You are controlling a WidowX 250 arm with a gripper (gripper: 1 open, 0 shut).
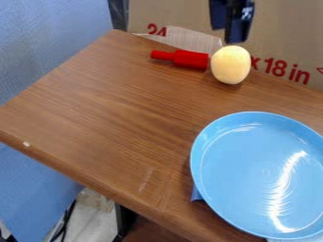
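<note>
At the top of the camera view, my dark gripper [232,21] hangs above the back of the wooden table, only partly in frame; whether it is open or shut is not clear. Just below it a cream, egg-shaped object [231,64] stands on the table. A red cylindrical object [179,58] lies to its left. A large light blue plate [246,175] fills the front right.
The wooden table [108,113] is clear across its left and middle. A cardboard wall with red printing [290,47] stands behind it. A blue padded surface [44,57] borders the left edge.
</note>
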